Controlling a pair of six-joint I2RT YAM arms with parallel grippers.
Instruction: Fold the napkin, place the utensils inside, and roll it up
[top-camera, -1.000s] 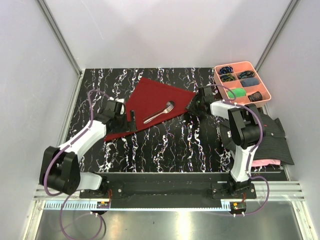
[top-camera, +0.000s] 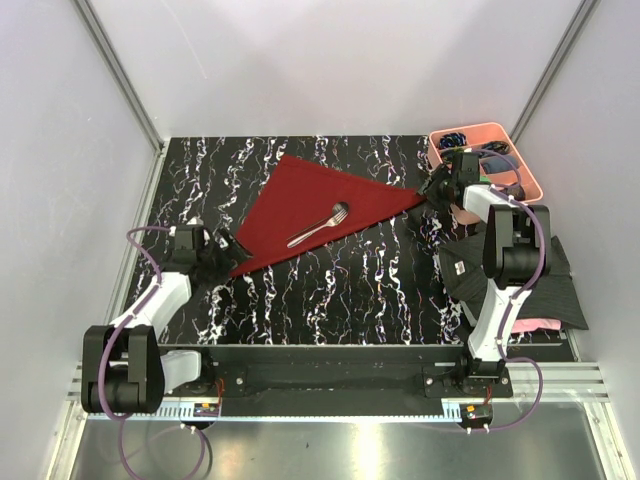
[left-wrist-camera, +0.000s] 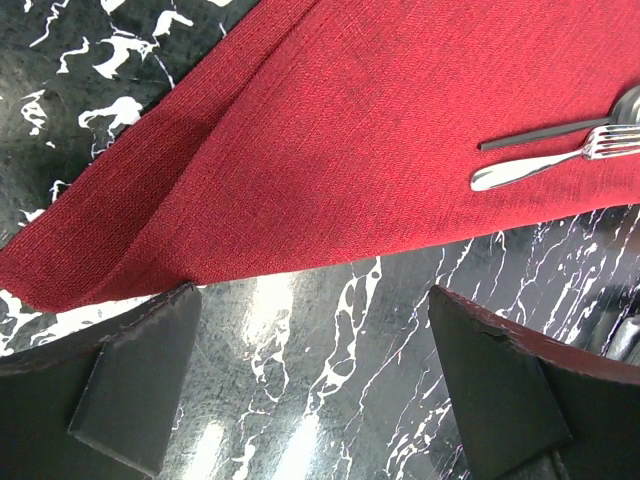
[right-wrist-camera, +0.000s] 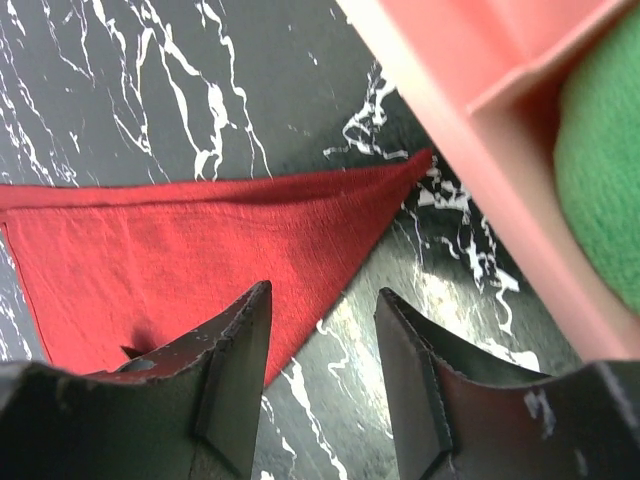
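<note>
A red napkin (top-camera: 280, 210) lies folded into a long triangle on the black marbled table, with a fork (top-camera: 325, 226) and a spoon (top-camera: 338, 208) on it, side by side. My left gripper stands open just at the napkin's left corner, with nothing between its fingers. My right gripper is parted over the napkin's right corner (right-wrist-camera: 370, 205), beside the pink bin; nothing shows held between its fingers.
A pink divided bin (top-camera: 530, 175) with cloth items stands at the back right. Dark folded fabric (top-camera: 530, 290) lies at the front right. The table's middle front is clear.
Since one second ago, my left gripper moved left and my right gripper moved right toward the bin, each to an end of the napkin.
</note>
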